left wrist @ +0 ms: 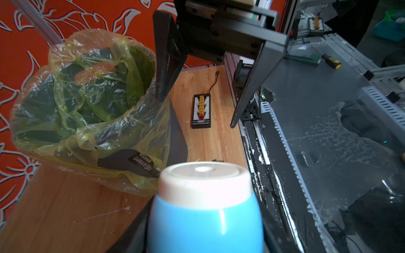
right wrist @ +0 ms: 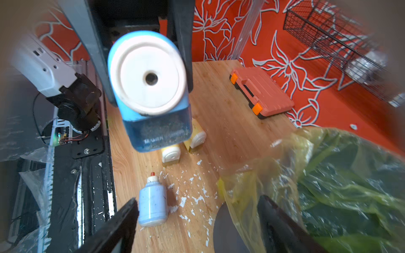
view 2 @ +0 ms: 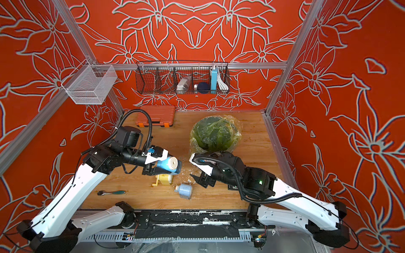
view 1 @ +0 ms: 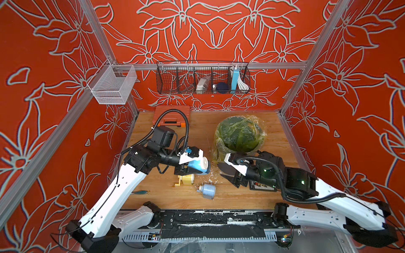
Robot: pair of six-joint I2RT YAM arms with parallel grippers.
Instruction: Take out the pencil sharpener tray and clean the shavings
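Note:
A light blue sharpener with a white round end [right wrist: 148, 86] is held up over the table; my left gripper [view 1: 194, 165] is shut on it, as the right wrist view shows clearly. My right gripper [view 2: 201, 177] stands open just to its right, facing it, nothing between its fingers. On the table below are a blue bottle-like piece [right wrist: 152, 204] with a red tip and yellow sharpeners [right wrist: 170, 154], with pale shavings [view 1: 211, 175] scattered near them. The lined garbage bin [left wrist: 84, 105] stands behind my right gripper.
An orange case [view 1: 170, 111] lies at the back left, a power strip [left wrist: 201, 110] at the right, and a green-handled tool [view 2: 110, 192] at the front left. A wire basket [view 1: 202, 78] hangs on the back wall.

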